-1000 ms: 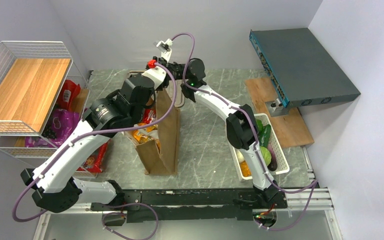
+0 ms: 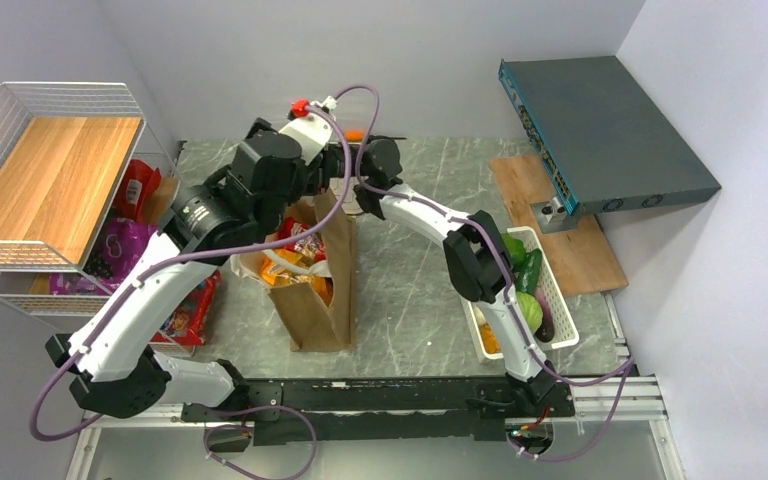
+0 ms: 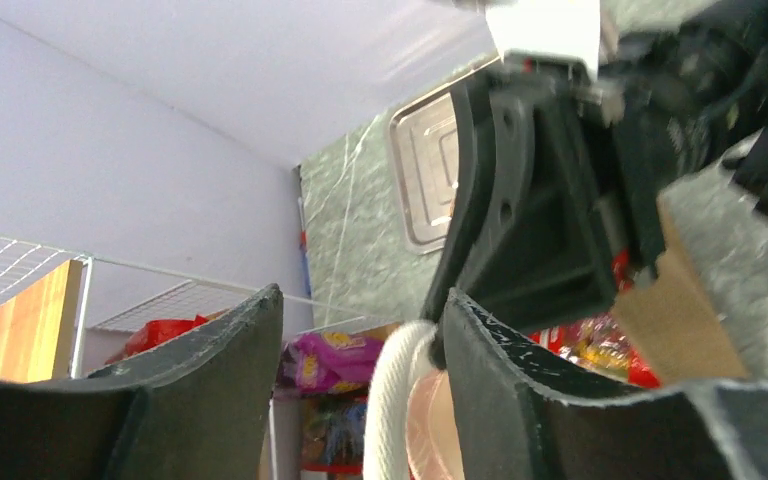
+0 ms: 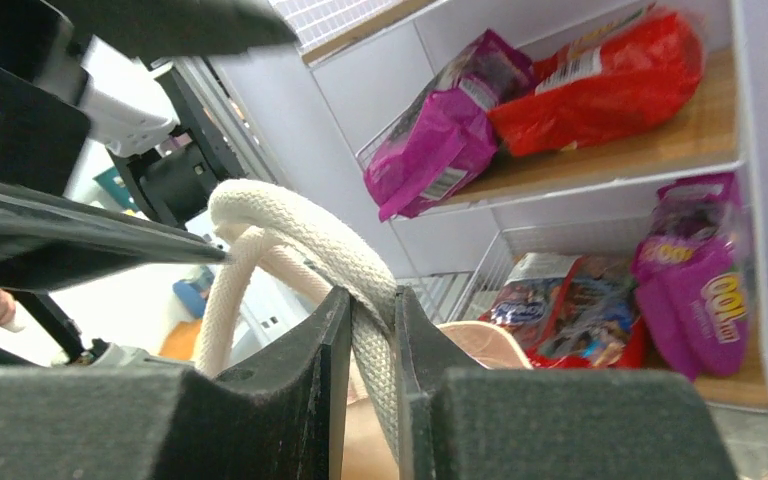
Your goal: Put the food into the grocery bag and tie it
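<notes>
The brown paper bag (image 2: 320,325) stands open on the counter, with an orange packet (image 2: 282,268) and a red packet (image 2: 305,242) inside. My right gripper is shut on a white rope handle (image 4: 330,235), which bends over above its fingertips. In the left wrist view, my left gripper stands part open, with white rope (image 3: 392,400) between its fingers, nearer the right one. The right gripper's dark fingers (image 3: 500,210) reach in close to it. From above, the arms hide both sets of fingertips.
A wire shelf (image 2: 50,190) with purple bags (image 2: 125,250) and red bags (image 2: 190,310) stands at the left. To the right are a white basket of vegetables (image 2: 560,310) and a dark box (image 2: 610,125). A metal tray (image 3: 425,175) lies behind the bag. Counter between bag and basket is clear.
Both arms' wrists have shifted a little to the left above the bag, and the left wrist has turned. A white handle now shows across the packets in the bag.
</notes>
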